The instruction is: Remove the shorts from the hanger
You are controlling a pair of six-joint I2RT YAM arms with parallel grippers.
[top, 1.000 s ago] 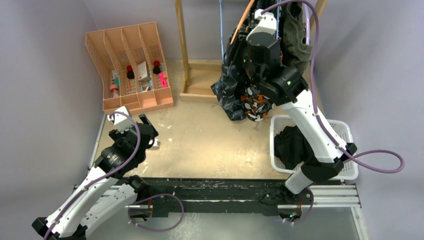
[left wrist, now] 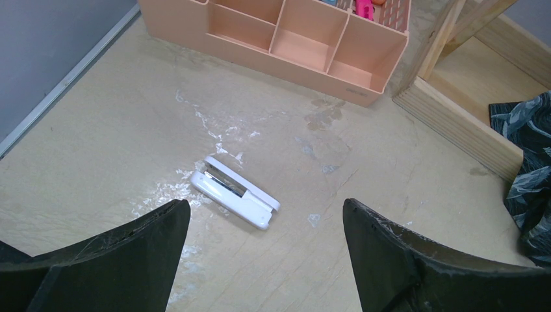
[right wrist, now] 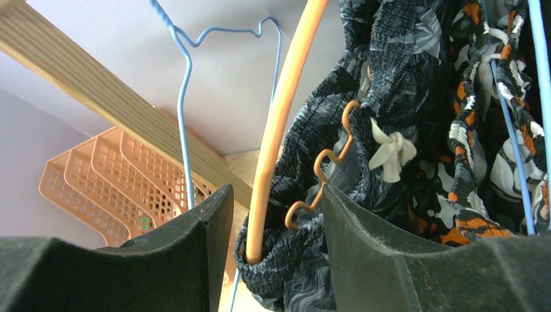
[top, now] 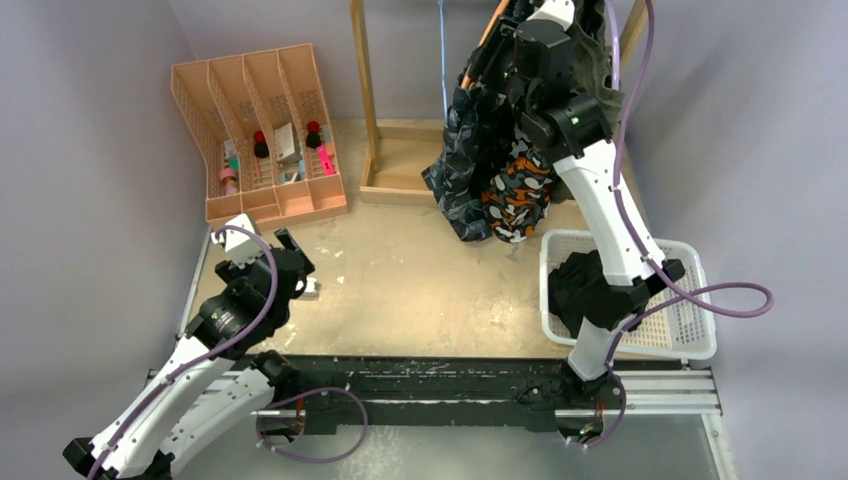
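Observation:
Dark leaf-patterned shorts (top: 463, 165) hang from an orange hanger (right wrist: 276, 133) at the back. The right wrist view shows the hanger's end tucked inside the shorts' waistband (right wrist: 256, 276), with a pale drawstring knot on the band. My right gripper is part open, its fingers either side of the hanger's end and the band; whether they touch the cloth I cannot tell. Over the table at the front left, my left gripper stands open and empty. A white stapler (left wrist: 235, 193) shows between its fingers, lying on the table below.
Orange-camouflage shorts (top: 519, 195) hang close on the right. A wooden rack post (top: 366, 85) and a blue hanger (right wrist: 184, 104) stand to the left. The white basket (top: 553, 330) holds dark cloth. An organiser (top: 290, 215) sits at back left; mid-table is clear.
My right arm has moved farther back and slightly to the right, toward the hanging clothes. The left arm has barely moved.

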